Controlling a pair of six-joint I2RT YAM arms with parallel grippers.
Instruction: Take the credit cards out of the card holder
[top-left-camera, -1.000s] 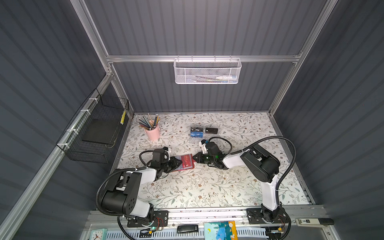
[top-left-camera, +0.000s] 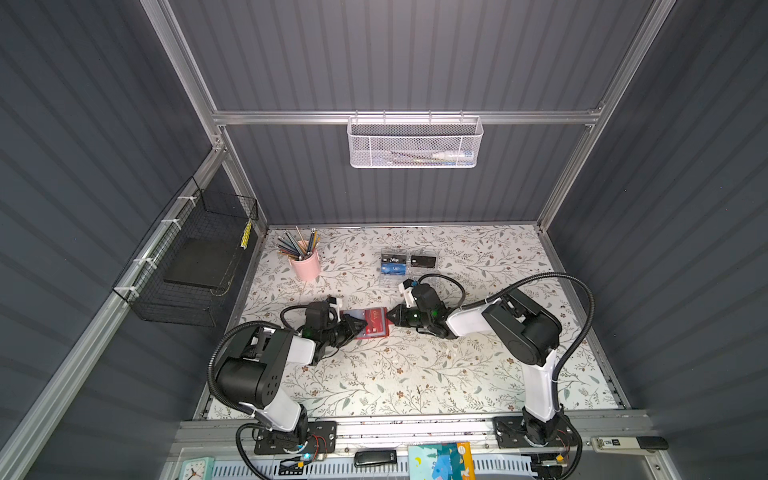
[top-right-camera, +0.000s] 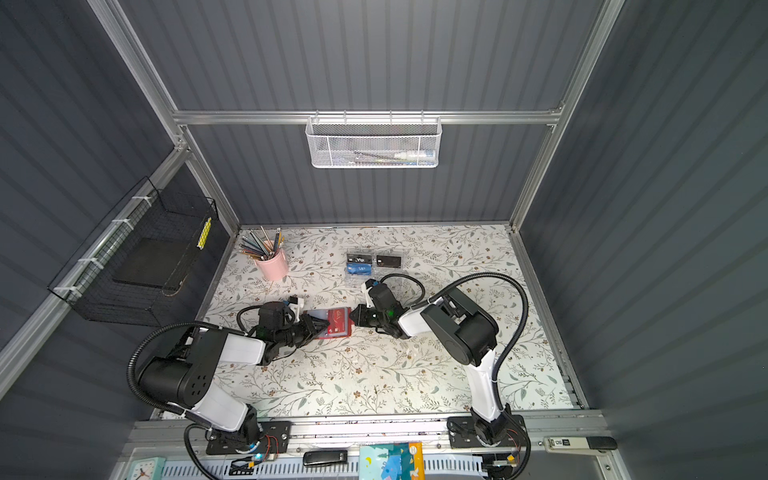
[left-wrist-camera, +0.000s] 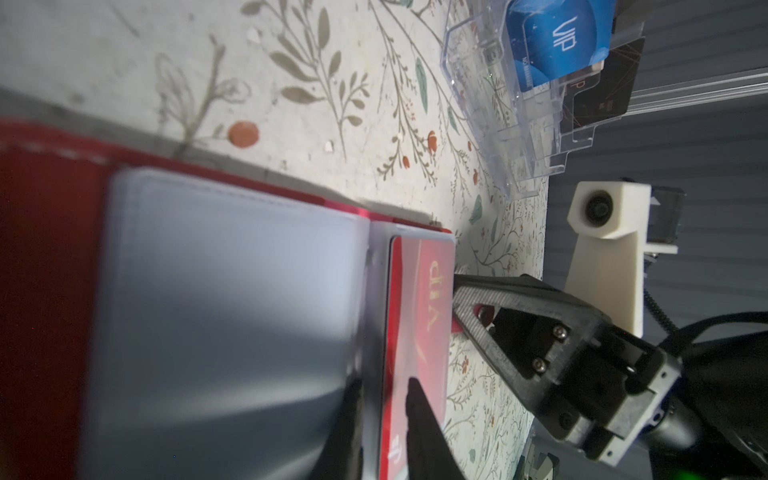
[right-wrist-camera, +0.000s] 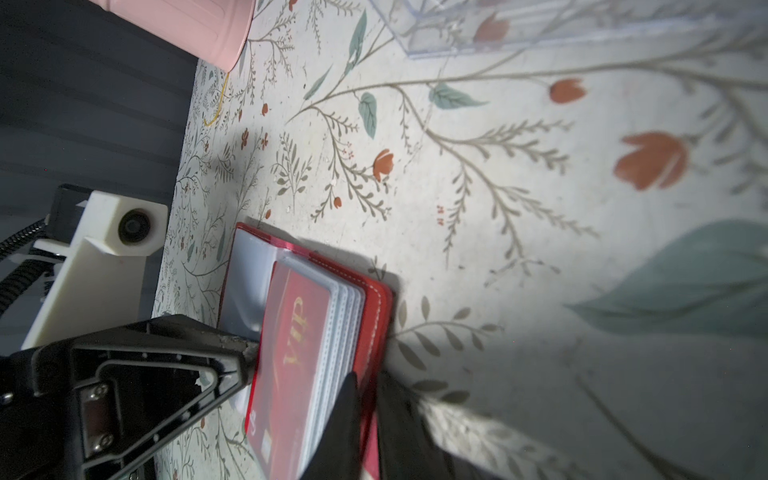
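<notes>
The red card holder (top-left-camera: 385, 334) lies open on the table between my grippers. Its clear sleeves are stacked on the right side, a red VIP card (right-wrist-camera: 297, 344) in the top one. In the left wrist view an empty-looking pale sleeve (left-wrist-camera: 224, 304) covers the left side. My left gripper is at the red card's left edge, its narrow fingertips a little apart on either side of that edge; whether they pinch it does not show. At the holder's right border, my right gripper is shut on the red cover's edge.
Behind the holder stands a clear tray (top-left-camera: 392, 279) with a blue VIP card (top-left-camera: 393, 269) and dark cards (top-left-camera: 424, 261). A pink pencil cup (top-left-camera: 306, 268) is at the back left. The table's front area is clear.
The left arm has shifted slightly, and the holder's left side has turned a little toward the back. My right arm stays in place.
</notes>
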